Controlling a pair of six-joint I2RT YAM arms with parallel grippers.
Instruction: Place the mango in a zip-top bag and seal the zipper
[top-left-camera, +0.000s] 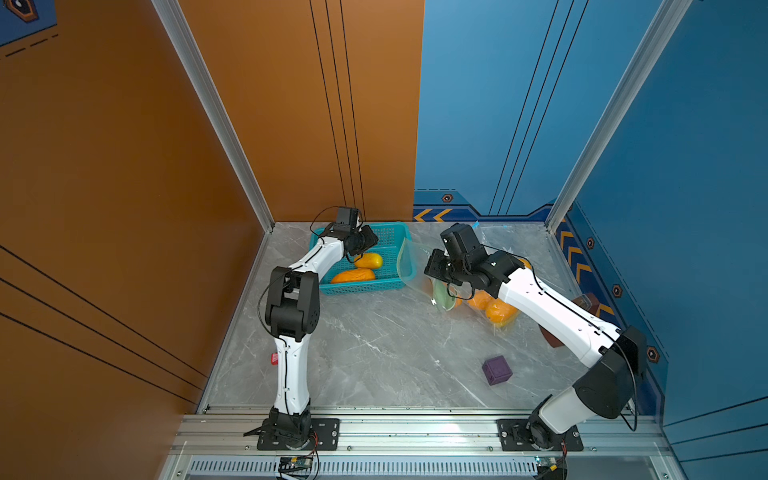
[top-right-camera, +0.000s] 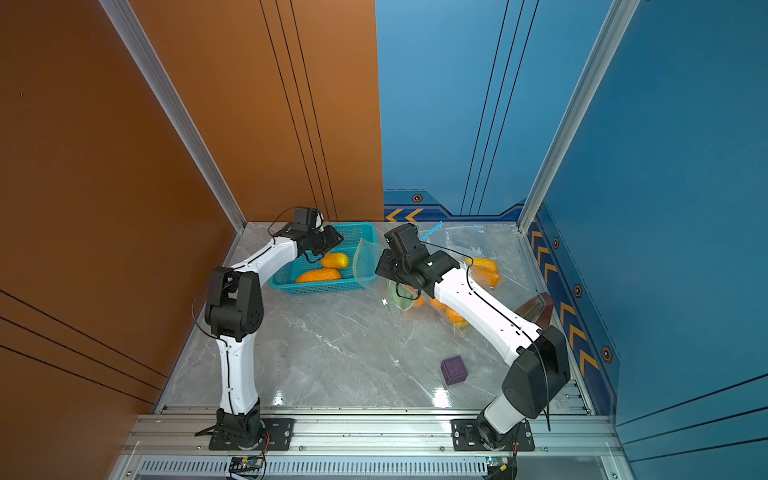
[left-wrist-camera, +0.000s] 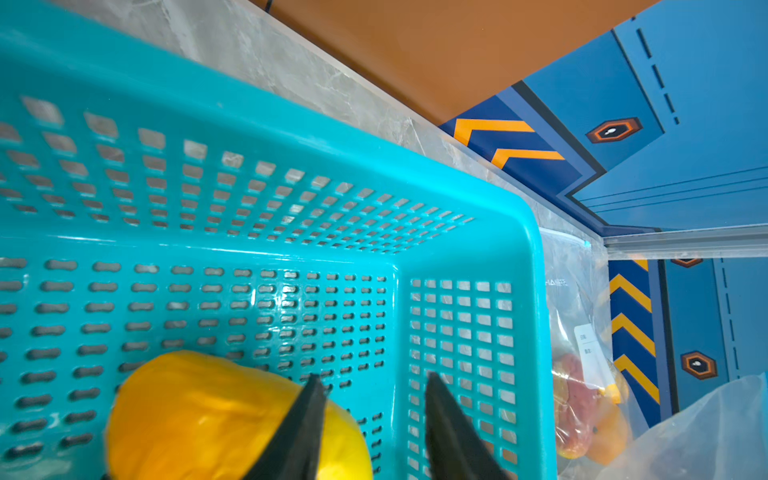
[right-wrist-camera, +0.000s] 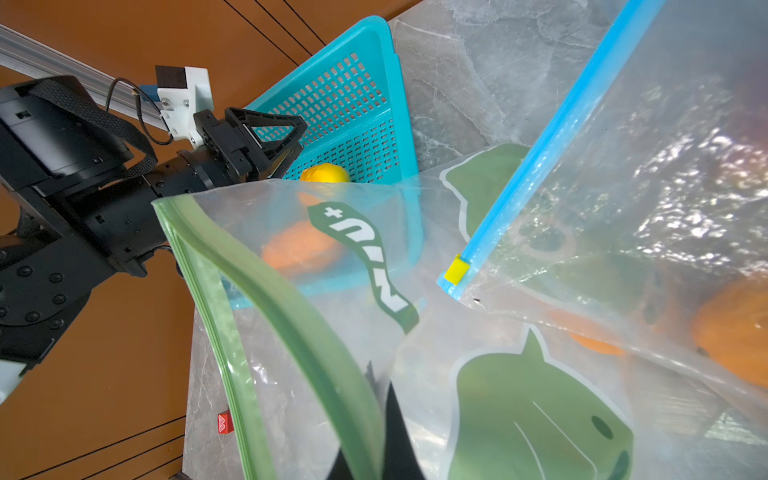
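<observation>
The yellow mango (top-left-camera: 368, 261) lies in the teal basket (left-wrist-camera: 336, 136), beside a longer orange fruit (top-left-camera: 352, 275). My left gripper hangs over the basket just behind the mango, blurred fingertips apart with nothing visibly between them. My right gripper is shut on the green-striped edge of a clear zip bag (right-wrist-camera: 312, 368), raised beside the basket with its printed front visible.
Other bags holding fruit, one with a blue zipper (right-wrist-camera: 544, 152), lie at the right. A purple cube (top-left-camera: 497, 369) sits front right and a small red block (right-wrist-camera: 225, 422) at left. The front middle is clear.
</observation>
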